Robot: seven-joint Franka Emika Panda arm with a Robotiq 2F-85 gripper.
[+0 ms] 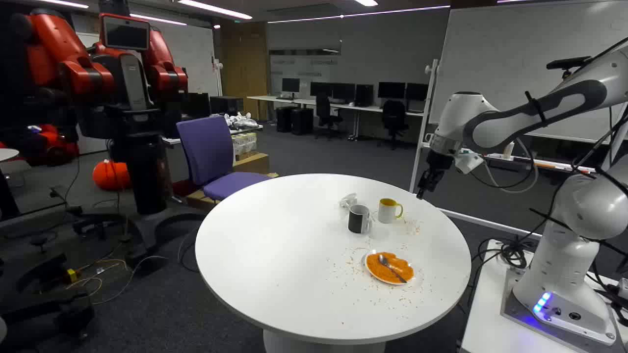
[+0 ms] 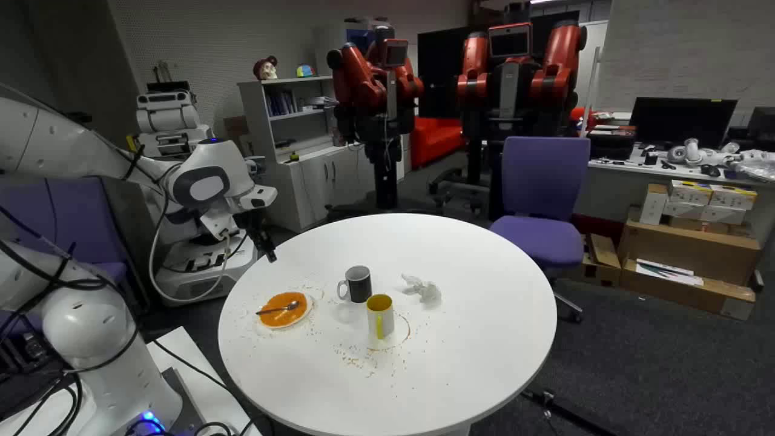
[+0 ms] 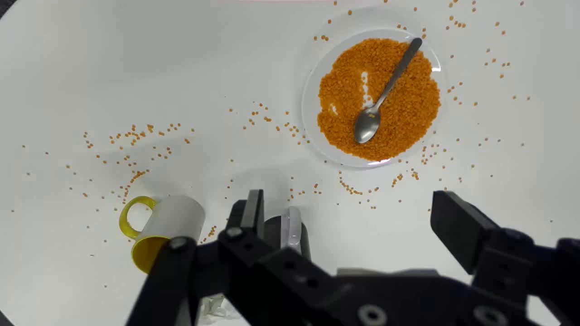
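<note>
My gripper is open above the table, its two fingers wide apart with nothing between them. In the wrist view a white plate [image 3: 311,111] spread with small orange grains [image 3: 405,117] lies ahead of the fingertips. A metal spoon [image 3: 367,125] rests on the grains. The white mug with a yellow handle and inside [image 3: 179,216] stands to the left. A black and white mug [image 3: 294,228] is partly hidden behind the left finger. Both mugs stand upright in the first exterior view, where the gripper [image 1: 425,187] hangs over the table's far right side.
Crumpled clear plastic [image 2: 422,289] lies near the mugs. Loose grains are scattered around the plate and mugs. Much of the round white table [image 1: 265,235] is bare. A purple chair [image 2: 545,196] stands at its edge.
</note>
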